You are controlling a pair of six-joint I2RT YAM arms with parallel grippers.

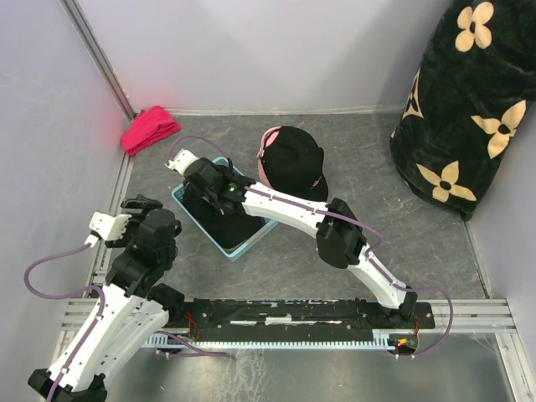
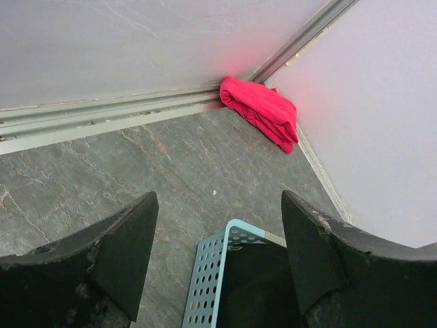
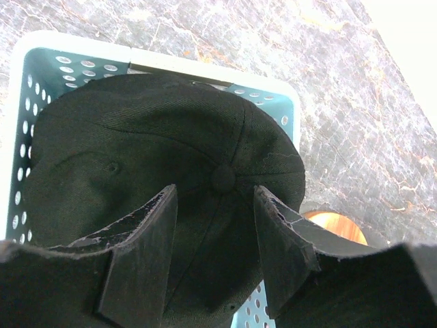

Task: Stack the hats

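A black cap (image 3: 136, 150) lies crown up inside the light blue basket (image 3: 75, 42), filling most of it in the right wrist view. Above its crown button, my right gripper is part open, its fingers (image 3: 153, 232) apart over the crown; whether they touch the fabric I cannot tell. Another dark cap (image 1: 293, 159), with a pink edge, sits on the floor just right of the basket in the top view. My left gripper is open and empty, to the left of the basket (image 2: 205, 277).
A folded red cloth (image 1: 149, 129) lies in the far left corner. A large black patterned cushion (image 1: 461, 117) leans at the right. The grey floor (image 1: 360, 226) between the caps and cushion is clear.
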